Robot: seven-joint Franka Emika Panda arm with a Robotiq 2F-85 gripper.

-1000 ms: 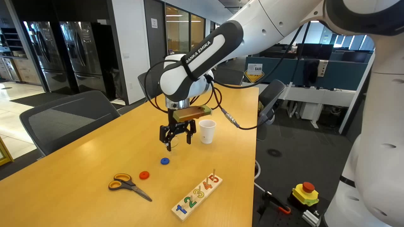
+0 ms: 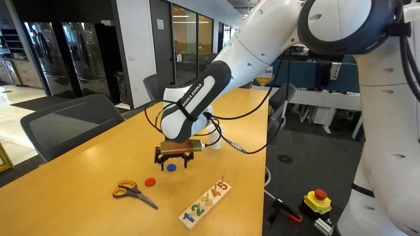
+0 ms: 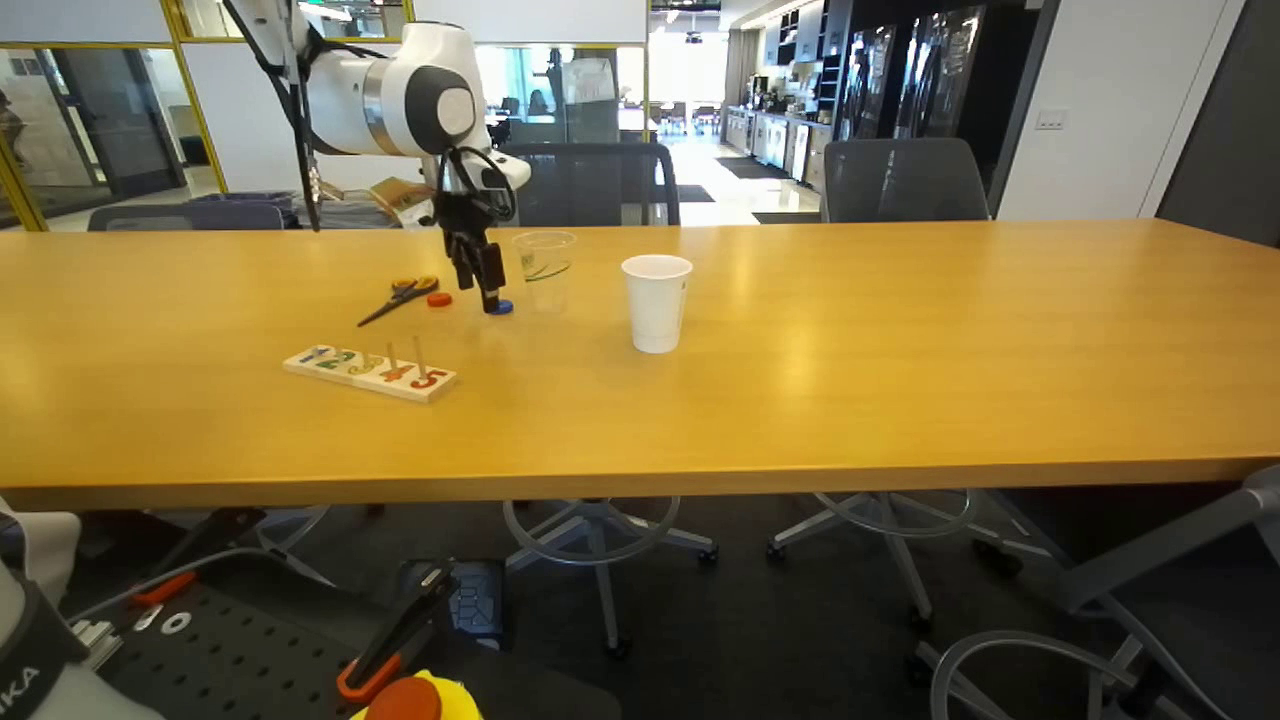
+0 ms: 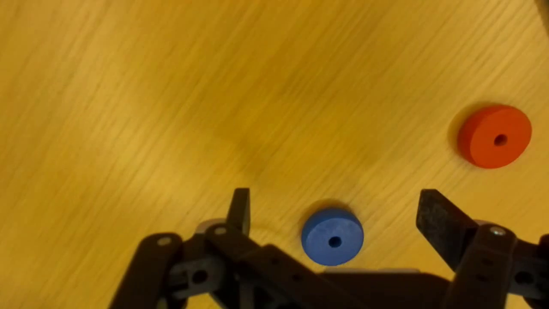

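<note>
Low over the table, my gripper (image 2: 174, 167) stands open, its two fingers on either side of the blue ring (image 2: 171, 167). In the wrist view the blue ring (image 4: 329, 247) lies flat on the wood between the open fingers, apart from both. A red ring (image 4: 496, 138) lies farther off, outside the fingers. Toward the front of the table is a wooden board (image 2: 205, 204) with upright pegs and the numbers 1 to 5; no rings show on its pegs.
Orange-handled scissors (image 2: 134, 192) lie beside the red ring. A white paper cup (image 3: 656, 302) and a clear cup (image 3: 547, 274) stand upright near my gripper. The table's right side is bare in exterior view 2.
My gripper has come down and a little to the left in exterior view 1, from above and behind the blue ring to around it. The rings, scissors and board have not moved.
</note>
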